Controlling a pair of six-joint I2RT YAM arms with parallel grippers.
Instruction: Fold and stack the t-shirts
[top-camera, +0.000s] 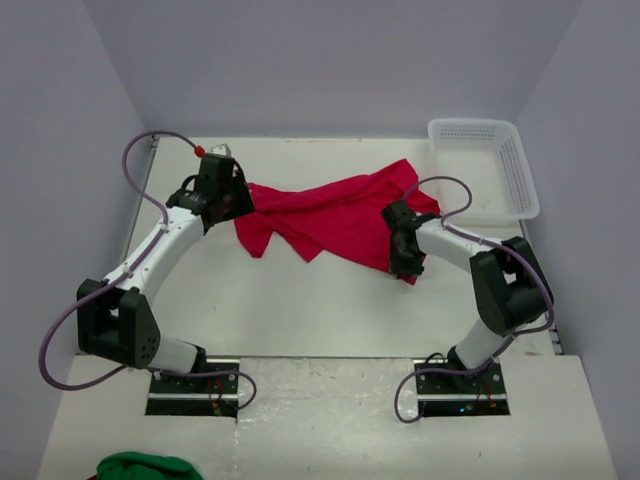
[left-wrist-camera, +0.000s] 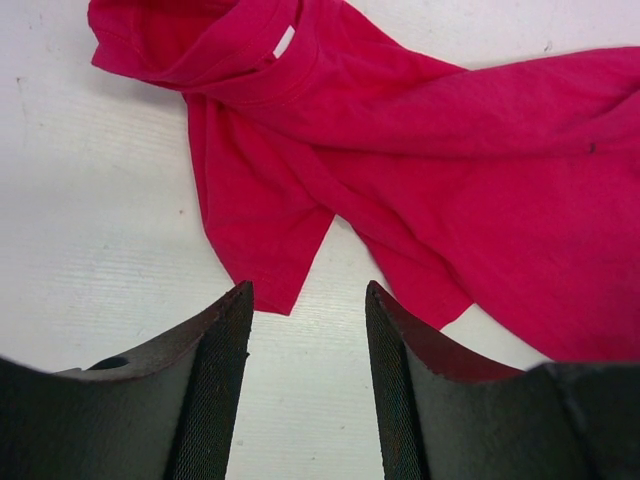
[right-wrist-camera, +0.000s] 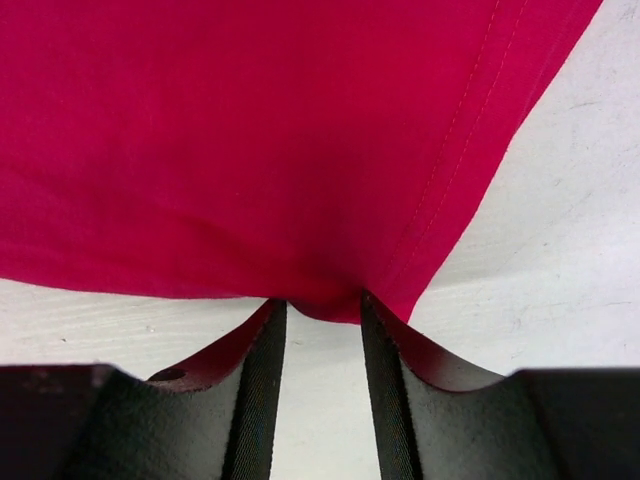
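A red t-shirt (top-camera: 350, 225) lies loosely spread on the white table, its left end bunched with a tag showing in the left wrist view. My left gripper hangs open above the shirt's left part, nothing between its fingers. My right gripper is down at the shirt's near right corner, its fingertips part open and touching the fabric edge (right-wrist-camera: 420, 250). Whether cloth is held between them is not clear; the gap looks open.
A white plastic basket (top-camera: 480, 170) stands at the back right. The table's front half (top-camera: 300, 315) is clear. A green cloth (top-camera: 145, 465) lies outside the table at the lower left. Grey walls surround the table.
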